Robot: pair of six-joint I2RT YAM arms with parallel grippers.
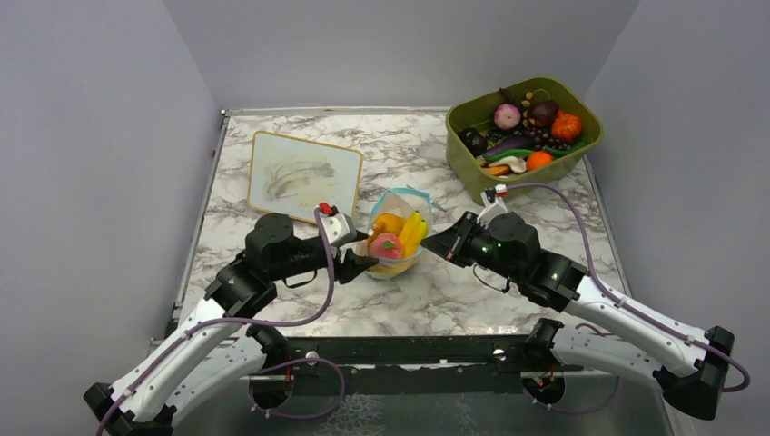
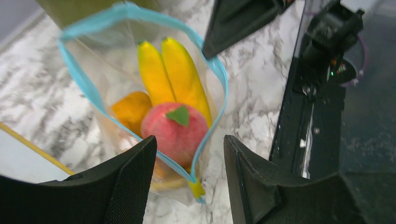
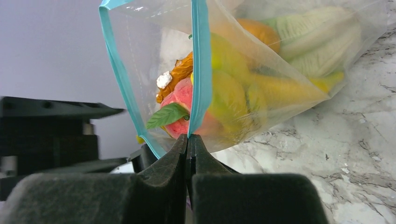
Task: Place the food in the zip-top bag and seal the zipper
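Observation:
The clear zip bag (image 3: 289,98) with a light blue zipper rim (image 2: 219,77) stands with its mouth gaping, in all three views. Inside are a peach (image 2: 175,133), yellow bananas (image 2: 187,74) and an orange item (image 2: 133,109); pale green food (image 3: 322,42) shows through the film. My right gripper (image 1: 424,243) is shut on the bag's rim at its right side, the blue strip running into its fingertips (image 3: 198,144). Opposite, at the left side, my left gripper (image 1: 370,249) stands open, its fingers (image 2: 142,154) either side of the rim's near corner without closing on it.
A green bin (image 1: 459,162) of assorted produce occupies the back right. A whiteboard (image 1: 304,177) with a yellow edge lies at the back left. Bare marbled tabletop (image 1: 381,309) lies in front of the bag.

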